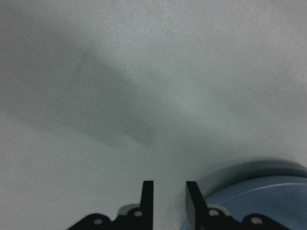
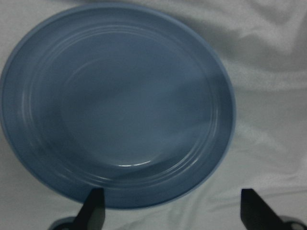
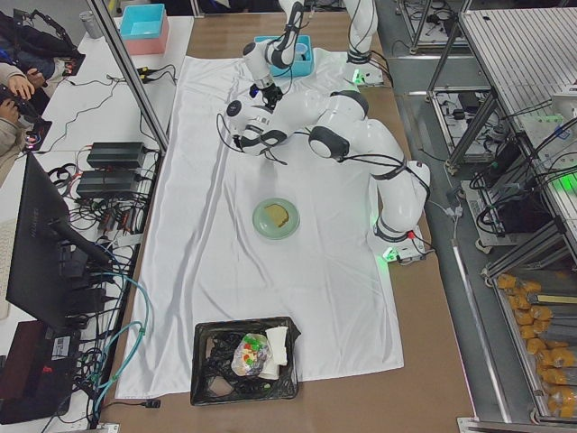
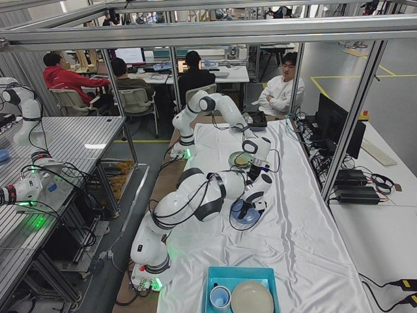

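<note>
A blue plate (image 2: 120, 105) lies on the white cloth and fills much of the right wrist view, partly hidden under the arms in the camera right view. My right gripper is open over the plate's near rim, nothing between its fingers. In the left wrist view, my left gripper is open over the cloth (image 1: 96, 96), with the edge of a blue dish at lower right, under and beside its right finger.
A green plate (image 3: 265, 227) with something yellowish lies mid-table. A black crate (image 3: 203, 388) with bags stands at one end. A blue tray (image 4: 212, 274) with a cup (image 4: 220, 295) and a beige plate (image 4: 251, 301) stands at the other.
</note>
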